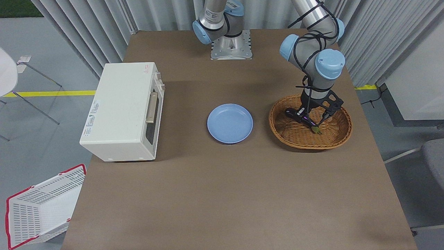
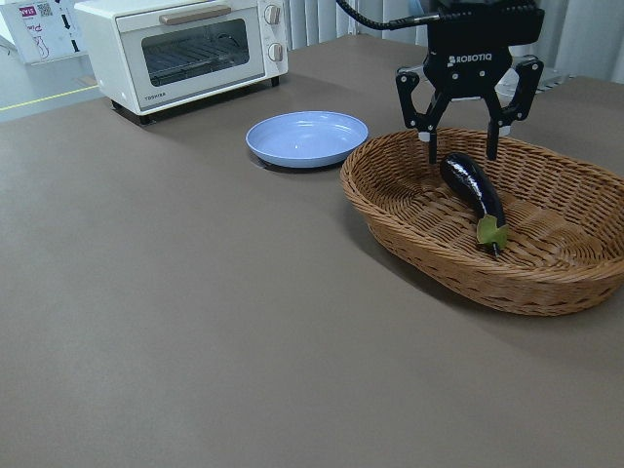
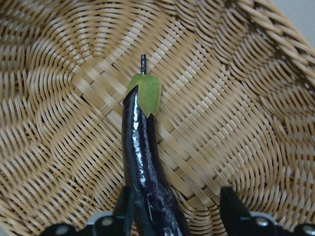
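Observation:
A dark purple eggplant with a green cap lies in the woven basket, also seen in the front view. My black gripper is open just above it, its two fingers pointing down. In the wrist view the eggplant runs up from the bottom edge, beside the left fingertip, with the gripper's fingertips apart and nothing held between them.
A blue plate lies left of the basket. A white toaster oven stands further left. My arm is mounted at the back. The front of the table is clear.

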